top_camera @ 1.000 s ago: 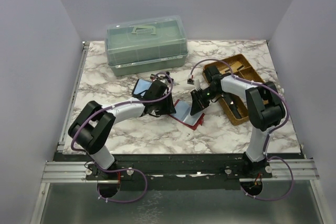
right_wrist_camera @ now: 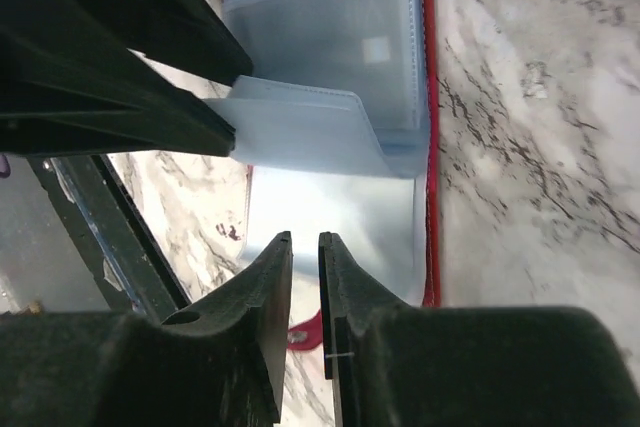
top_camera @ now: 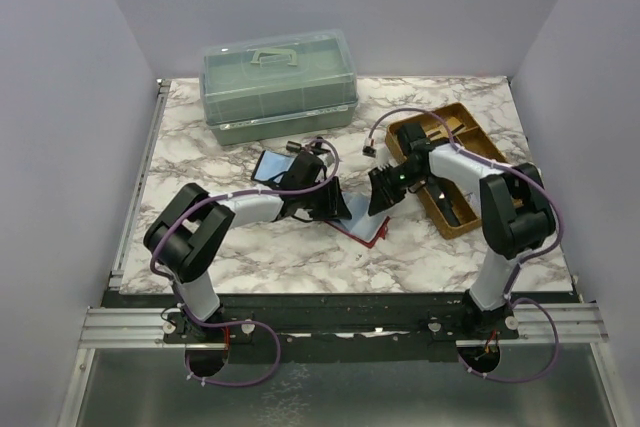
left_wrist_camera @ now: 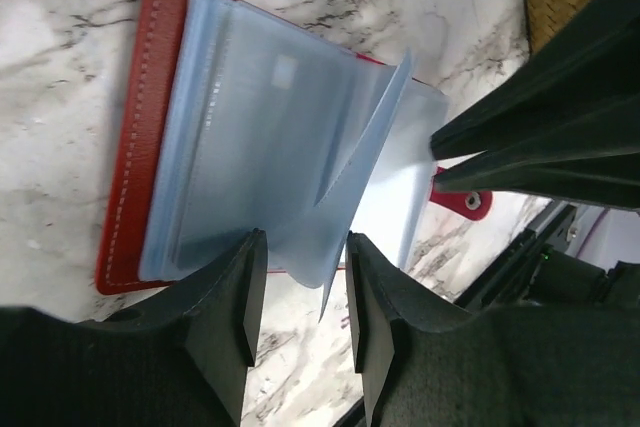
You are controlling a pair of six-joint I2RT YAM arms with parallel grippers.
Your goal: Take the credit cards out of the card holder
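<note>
The red card holder [left_wrist_camera: 140, 127] lies open on the marble table, with translucent sleeves [left_wrist_camera: 260, 127] over white inner pages. A curled clear sleeve [right_wrist_camera: 300, 127] stands up from it. My left gripper is at that flap's lower end, fingertips close together on either side of it; whether they grip it is unclear. My right gripper is over the white lower part of the holder, fingertips slightly apart with nothing visible between them. Whether any cards are inside cannot be told.
A woven divided basket [top_camera: 465, 122] stands at the right behind my right arm. A green lidded box [top_camera: 278, 87] is at the back. A blue item [top_camera: 270, 164] lies behind my left arm. The front left table is clear.
My right arm has shifted slightly right and toward the back. My left gripper has edged right, further over the card holder.
</note>
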